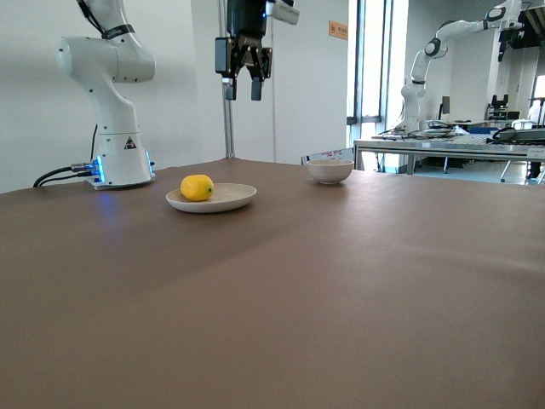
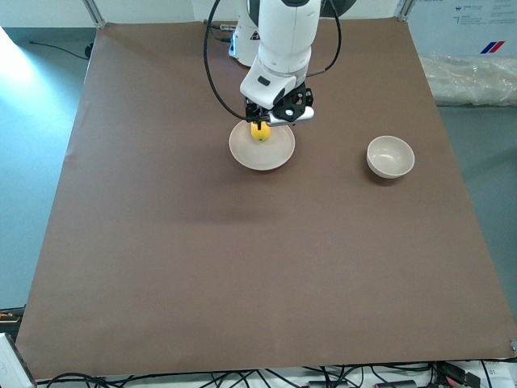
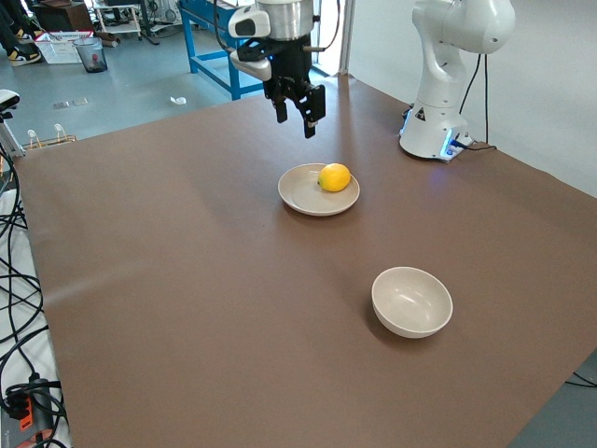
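A yellow lemon (image 2: 260, 133) (image 1: 197, 187) (image 3: 334, 177) rests on a cream plate (image 2: 254, 158) (image 1: 228, 200) (image 3: 303, 194). The gripper (image 1: 243, 89) (image 3: 295, 123) is open and empty, its fingers pointing down above and near the lemon; in the left view it partly covers the lemon's top. A white bowl (image 2: 390, 158) (image 1: 329, 170) (image 3: 410, 303) stands empty on the brown table (image 2: 266, 267), apart from the plate, to its right in the left view.
The robot's white base (image 1: 123, 170) stands at the table edge behind the plate. Cables (image 3: 19, 308) lie along one side, off the tabletop. The rest of the table is clear.
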